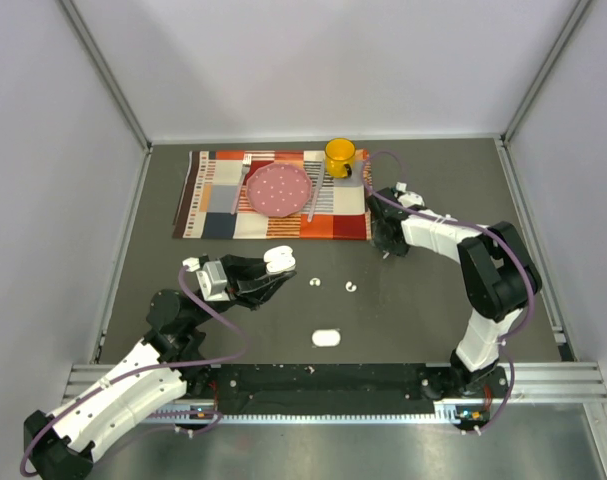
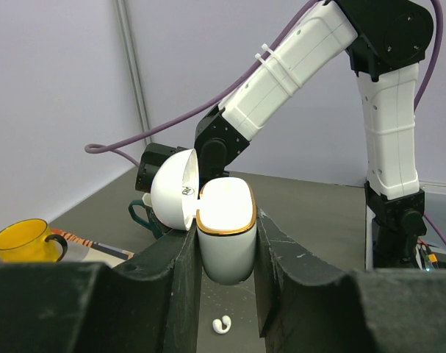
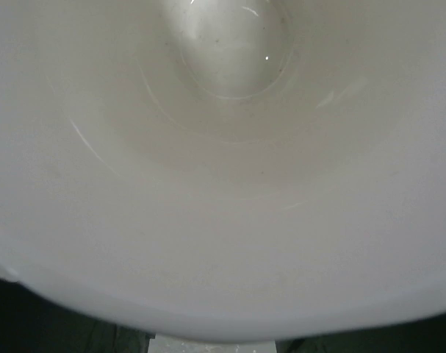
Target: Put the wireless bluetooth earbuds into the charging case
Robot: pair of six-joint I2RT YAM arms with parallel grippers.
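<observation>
Raised above the table, the white charging case (image 2: 228, 229) with its lid (image 2: 175, 190) flipped open is clamped between the fingers of my left gripper (image 1: 274, 270). Two white earbuds lie apart on the bare table, a left one (image 1: 315, 282) and a right one (image 1: 351, 287); the left wrist view catches one earbud (image 2: 221, 324) below the case. My right gripper (image 1: 387, 246) is low at the mat's right edge, its fingers mostly hidden by the wrist. A pale, hollow cup interior (image 3: 230, 162) fills the right wrist view, hiding the fingers.
A dark green-handled cup (image 2: 140, 212) shows behind the case. A white oblong piece (image 1: 326, 338) lies near the front edge. On the striped mat (image 1: 218, 227) are a pink plate (image 1: 279, 190), cutlery and a yellow mug (image 1: 340, 158). The front right table is clear.
</observation>
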